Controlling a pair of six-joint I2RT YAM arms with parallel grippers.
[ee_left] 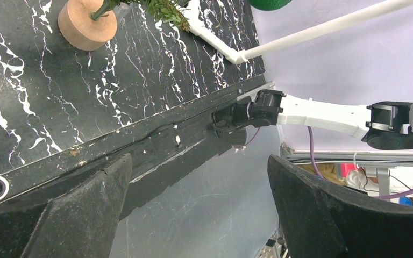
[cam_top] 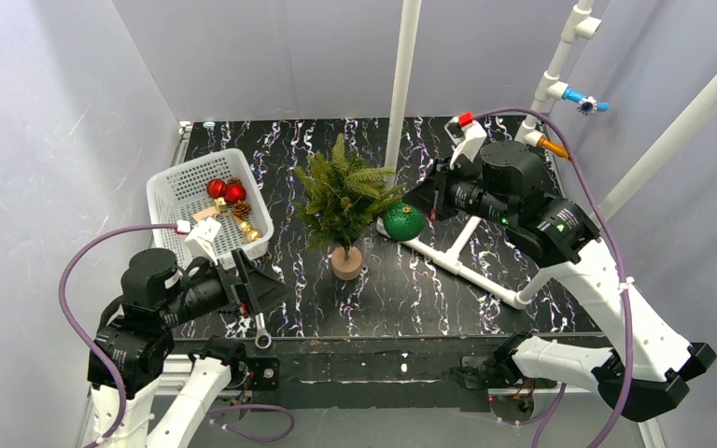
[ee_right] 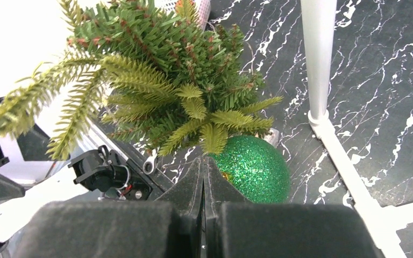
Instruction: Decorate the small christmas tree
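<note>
The small green tree (cam_top: 341,191) stands upright on its round wooden base (cam_top: 346,264), mid-table. A glittery green ball (cam_top: 404,222) is at the tree's right side, against its lower branches. My right gripper (cam_top: 411,198) is beside the ball's top; in the right wrist view its fingertips (ee_right: 205,161) are pressed together, close to the ball's gold cap (ee_right: 225,176). Nothing shows between them, and whether a thin loop is caught there or hangs on a branch cannot be made out. Left of the tree, my left gripper is open and empty.
A white basket (cam_top: 166,187) at the left holds red balls (cam_top: 234,193), pine cones and gold ornaments. White pipes (cam_top: 467,271) run behind and right of the tree. A wrench (cam_top: 262,338) lies near the front edge. Bare marble lies in front of the tree.
</note>
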